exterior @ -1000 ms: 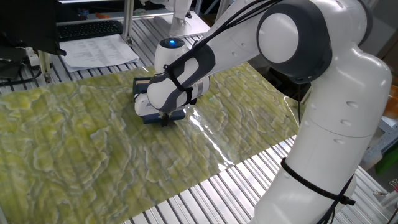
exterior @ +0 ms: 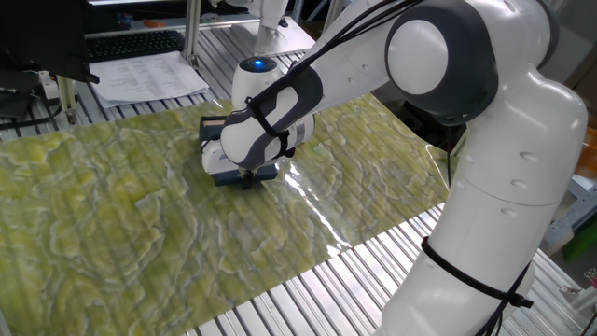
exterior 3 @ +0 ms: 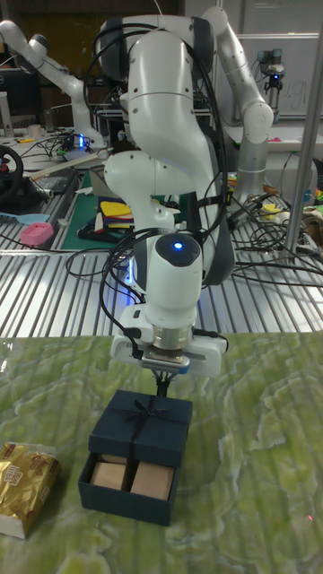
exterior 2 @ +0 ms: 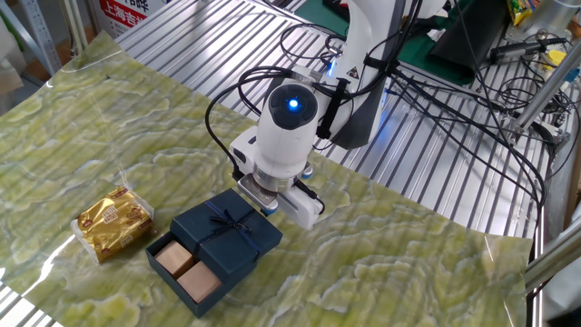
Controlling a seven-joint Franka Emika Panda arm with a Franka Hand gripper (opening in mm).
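Note:
A dark blue box (exterior 3: pixel 124 504) stands on the green marbled mat, its front part uncovered. Two beige blocks (exterior 2: pixel 203 281) (exterior 2: pixel 174 258) show inside it. The box's dark blue lid (exterior 2: pixel 227 238), tied with a dark ribbon bow, is shifted toward the robot and covers only the rear part. My gripper (exterior 3: pixel 163 388) points down at the lid's rear edge. Its dark fingers look close together, but their tips are hidden behind the lid in exterior view 3. Whether they pinch the lid's edge cannot be seen. In exterior view 1 the arm hides most of the box.
A gold-wrapped packet (exterior 2: pixel 113 224) lies beside the box on the mat. Wide stretches of the mat (exterior: pixel 103 233) are bare. Papers (exterior: pixel 147 78) and a keyboard (exterior: pixel 135 44) lie beyond the mat, and loose cables (exterior 2: pixel 481 127) run over the slatted table.

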